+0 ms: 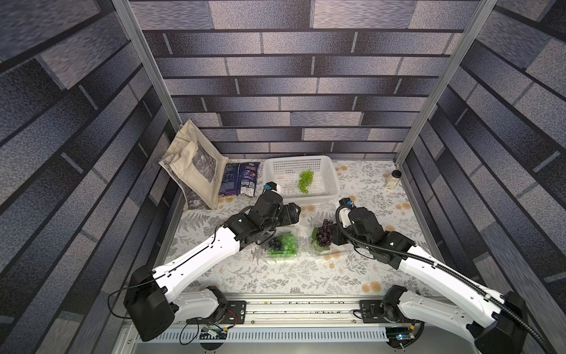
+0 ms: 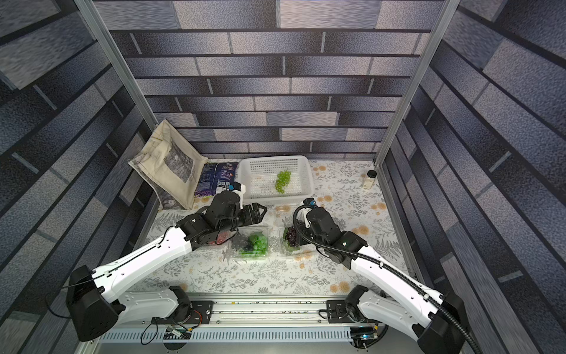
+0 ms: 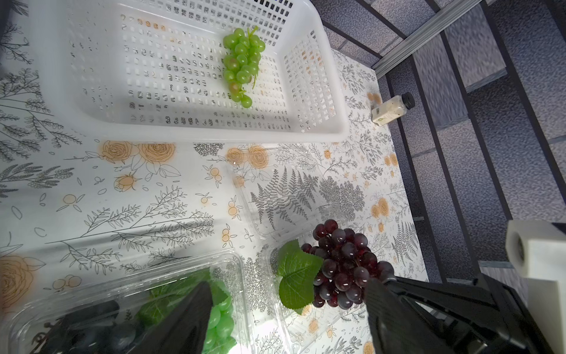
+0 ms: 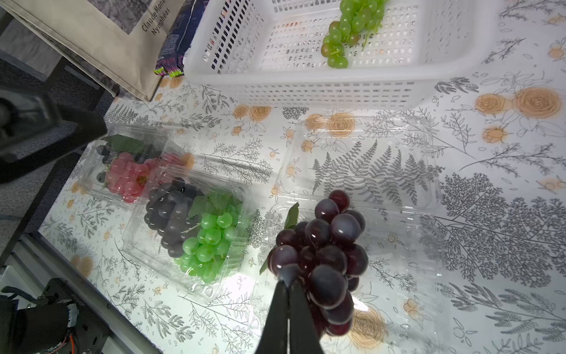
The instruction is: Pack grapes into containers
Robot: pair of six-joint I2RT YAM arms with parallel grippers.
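Observation:
My right gripper is shut on a bunch of dark purple grapes [image 4: 327, 283] with green leaves. The bunch hangs over the base of an open clear container [image 4: 406, 265], whose lid lies flat towards the basket. A green bunch [image 3: 243, 65] rests in the white basket [image 3: 194, 132]. To the left, a clear container [image 4: 141, 247] holds black and green grapes, and another container [image 4: 97, 183] beyond it holds red and dark ones. My left gripper is open and empty, above the black-and-green container's right side.
At the back left a cloth bag [image 1: 191, 159] leans beside a dark blue packet [image 1: 240, 178]. A small black-capped bottle [image 1: 393, 179] stands at the back right. Tabletop right of the open container is clear, and the two grippers are fairly close together.

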